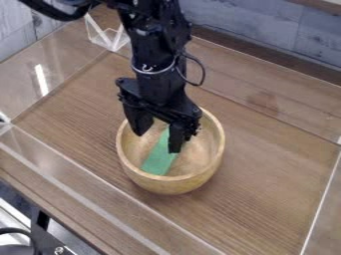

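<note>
A tan bowl sits on the wooden table, holding a green oblong object that lies slanted on its floor. My black gripper hangs from above over the left and back part of the bowl, its fingers spread open either side, with nothing seen gripped between them. The arm partly hides the back rim of the bowl.
The wooden table is clear to the right and left of the bowl. A grey-blue wall runs along the back right. A white object stands at the top left edge, and black cable shows at the lower left corner.
</note>
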